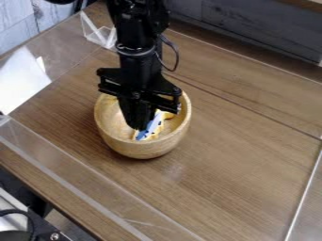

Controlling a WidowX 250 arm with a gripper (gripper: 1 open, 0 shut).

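A round light wooden bowl [116, 136] stands on the wooden table. The black gripper [136, 116] reaches down from the top of the view, its fingers low inside the bowl. A blue object [149, 129] and some yellowish, dark-spotted material lie in the bowl beside the fingertips. The fingertips are partly hidden, and whether anything sits between them is unclear.
The table [238, 162] is clear to the right of the bowl. A white sheet [19, 83] and a clear plastic piece lie at the left. A grey wall [258, 30] runs along the back, and transparent strips edge the front left.
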